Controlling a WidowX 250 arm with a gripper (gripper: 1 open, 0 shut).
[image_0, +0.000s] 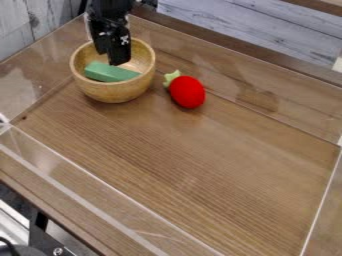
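Observation:
A wooden bowl (120, 92) sits at the upper left of the table, with a pale green block (110, 73) lying inside it. My black gripper (112, 56) hangs from the top edge over the bowl's back part, open, its fingertips just above the block. A red object with a light green top, like a strawberry or tomato (187, 93), lies just right of the bowl.
The wooden table (201, 170) is clear across its front and right. A pale wall borders it at the upper left, and some dark cables or hardware show at the lower left corner.

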